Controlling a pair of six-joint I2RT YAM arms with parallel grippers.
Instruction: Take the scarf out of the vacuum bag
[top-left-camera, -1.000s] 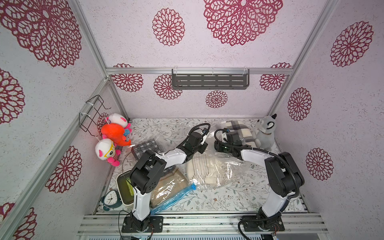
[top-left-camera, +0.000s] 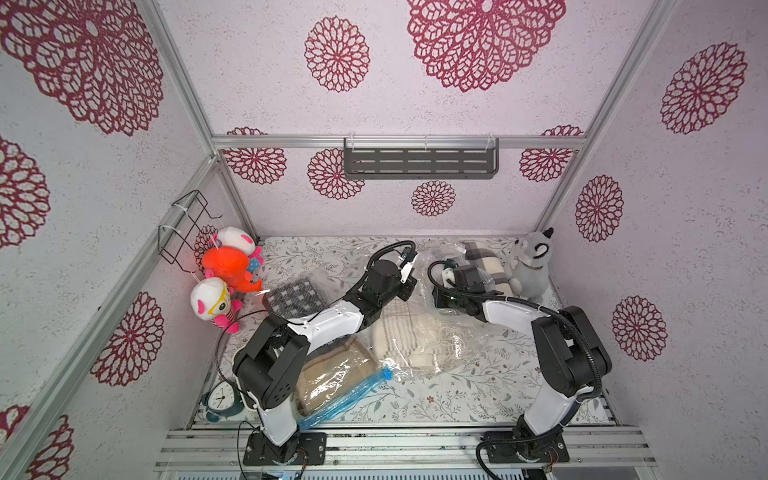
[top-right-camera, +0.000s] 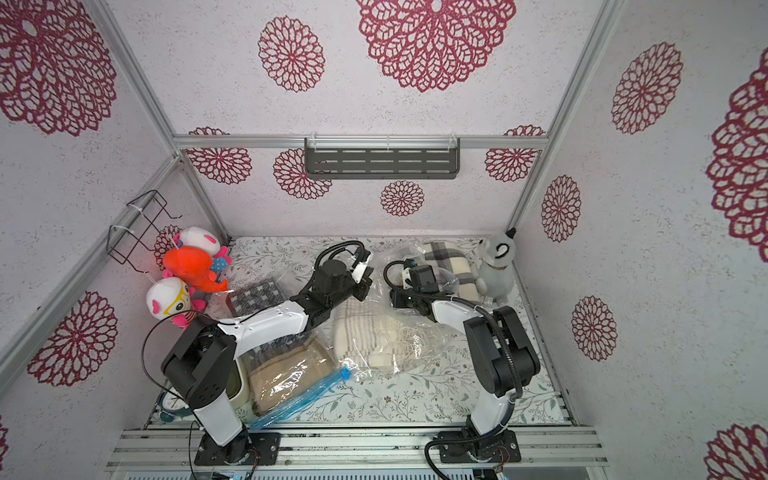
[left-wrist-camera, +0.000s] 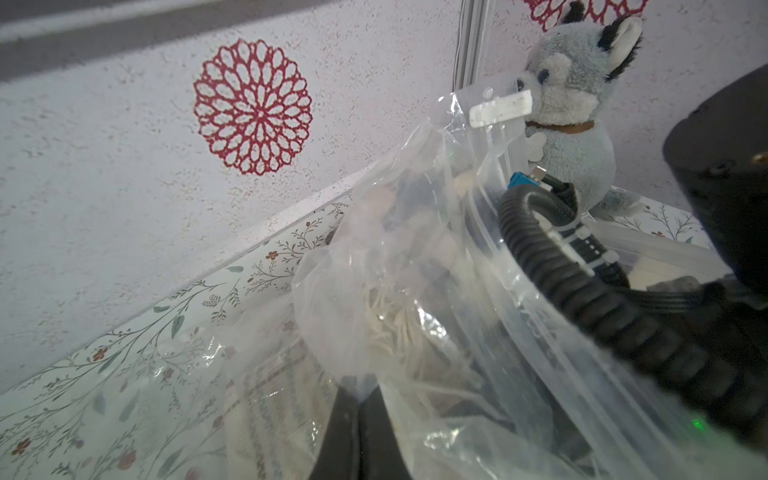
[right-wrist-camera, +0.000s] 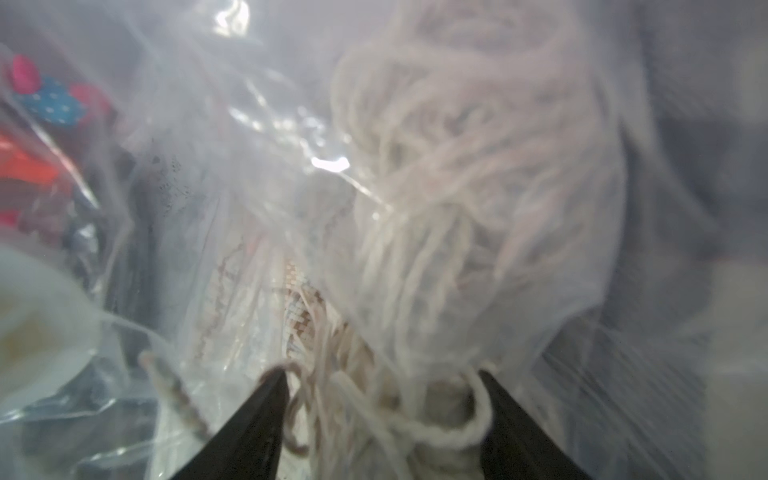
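Note:
A clear vacuum bag (top-left-camera: 416, 336) lies across the middle of the table with the cream, striped scarf (top-right-camera: 364, 336) in it. My left gripper (top-left-camera: 408, 284) is raised at the bag's upper part; in the left wrist view it is shut at translucent plastic, and whether film is pinched between its fingers is unclear. My right gripper is part open inside or against the plastic, with cream fringe (right-wrist-camera: 400, 400) between its fingers; whether it grips any is not clear.
A grey plush toy (top-left-camera: 529, 268) sits at back right, beside a checked folded cloth (top-left-camera: 484, 256). Plush toys (top-left-camera: 228, 264) line the left side. A brown bagged item (top-left-camera: 332, 376) and a clock (top-left-camera: 224, 397) are front left. The front right is fairly clear.
The left gripper has risen well up since one second ago.

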